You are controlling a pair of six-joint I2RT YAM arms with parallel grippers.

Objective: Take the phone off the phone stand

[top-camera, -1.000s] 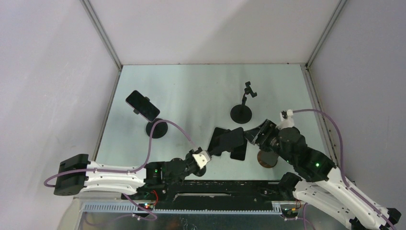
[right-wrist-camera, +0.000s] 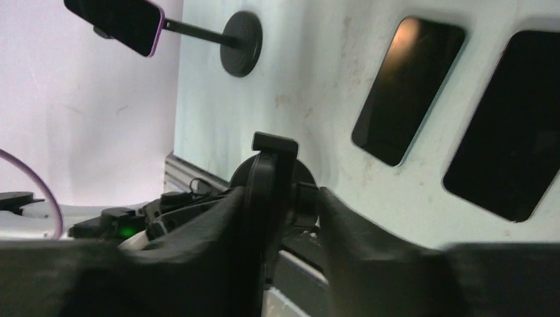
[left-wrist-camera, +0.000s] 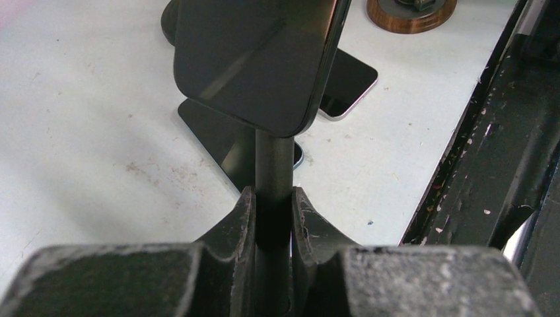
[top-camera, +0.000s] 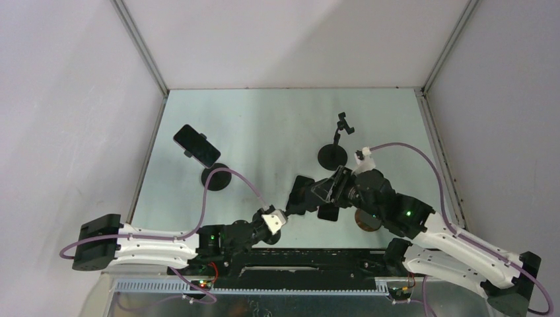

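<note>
In the left wrist view, the stand's dark pole [left-wrist-camera: 273, 165] rises between my left fingers, and the left gripper is shut on it. At the pole's top is a broad black slab [left-wrist-camera: 254, 66] with rounded corners; phone and holder cannot be told apart here. My right gripper [top-camera: 323, 188] is at the slab's far end in the top view and covers part of it. In the right wrist view, a black upright piece [right-wrist-camera: 261, 181] with a small lip stands between the blurred right fingers. A gap shows on one side of it, so the fingers are open.
Two phones lie flat on the table; one is the phone [right-wrist-camera: 409, 89] nearer the piece, the other the larger-looking phone [right-wrist-camera: 522, 125]. A second stand holds a phone [top-camera: 197, 145] at the left. An empty stand [top-camera: 332, 156] is behind; a wooden-rimmed base [top-camera: 367, 221] is at the right.
My right gripper has come left over the slab's end. The left arm and the pole have barely shifted.
</note>
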